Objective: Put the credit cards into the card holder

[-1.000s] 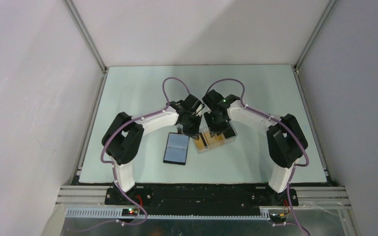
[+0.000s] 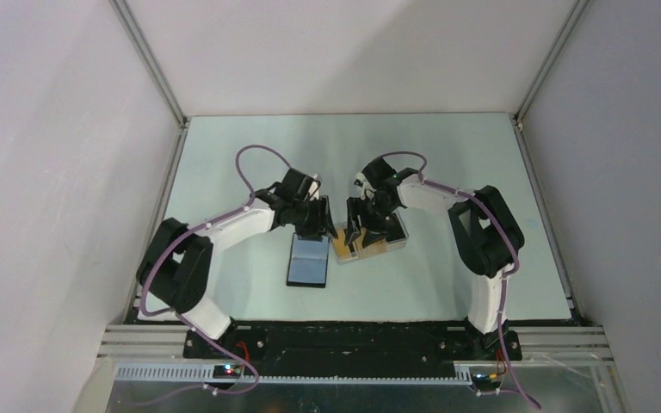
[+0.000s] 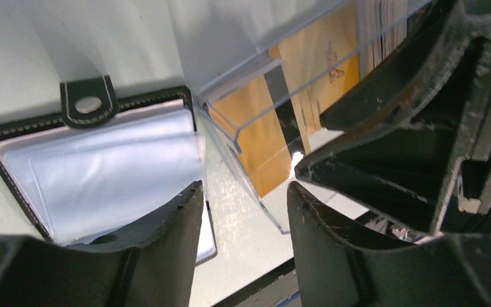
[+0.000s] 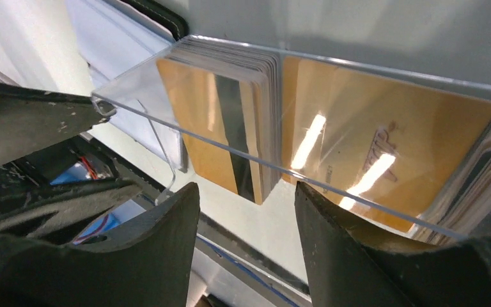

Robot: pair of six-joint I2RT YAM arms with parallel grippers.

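Observation:
Gold cards with a dark stripe stand stacked inside a clear tray; flatter gold cards and a further pile lie in its other compartments. Left of the tray lies the black-edged card holder, its snap tab turned outward and pale clear sleeves on top. My left gripper hangs above the gap between holder and tray, fingers apart, nothing held. Above the tray, my right gripper is open and empty, its fingers over the stacked cards. From above, the arms hide part of the tray.
Each wrist view shows the opposite gripper's dark fingers close by, so the arms are near one another. The white table is clear in front and to both sides.
My left gripper has drawn leftward from over the tray toward the holder. The right one stays over the tray, shifting slightly. The tray has moved a little left since about a second ago.

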